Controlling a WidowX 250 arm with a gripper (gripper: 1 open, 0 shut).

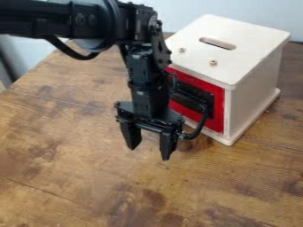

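Note:
My black gripper (148,140) points down over the wooden table, in front of a pale wooden box (246,84). Its two fingers are spread apart with nothing visible between them. The box has a slot in its top, two small round fittings and a red front panel (208,87). My arm and wrist hide part of that red front and the dark element on it.
Bare wooden tabletop (71,177) fills the front and left. The table's back edge runs behind the arm, with a pale wall beyond it at the upper left.

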